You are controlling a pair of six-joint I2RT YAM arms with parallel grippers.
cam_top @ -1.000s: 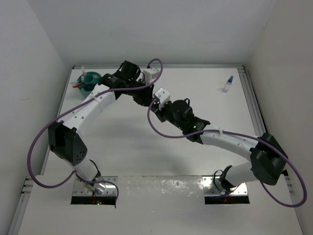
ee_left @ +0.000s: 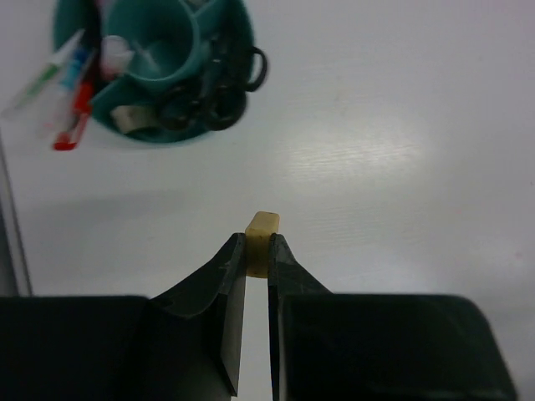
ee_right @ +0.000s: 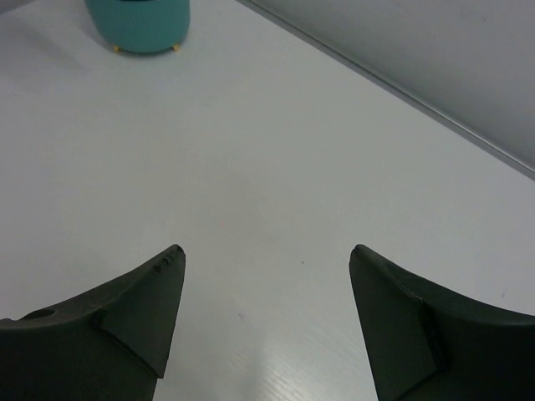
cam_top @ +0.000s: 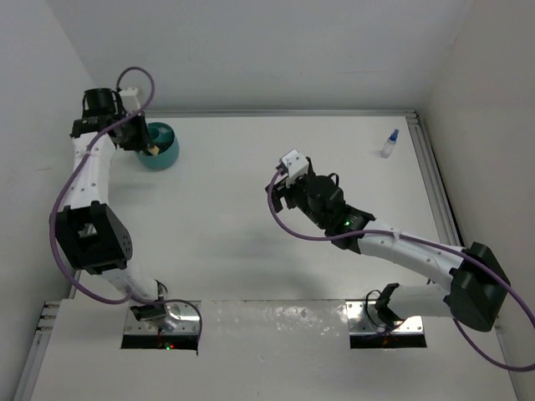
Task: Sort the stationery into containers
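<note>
A teal round organiser stands at the back left. In the left wrist view it holds black scissors, a red item and several other pens. My left gripper is beside the organiser, shut on a small yellow item; in the left wrist view the organiser lies beyond the fingers. My right gripper hangs over the middle of the table, open with nothing between its fingers.
A small clear bottle with a blue cap stands at the back right. The white table is otherwise clear. A metal rail runs along the back.
My left gripper has swung away from the right gripper to the organiser at the back left with the yellow item. My right gripper has moved slightly right.
</note>
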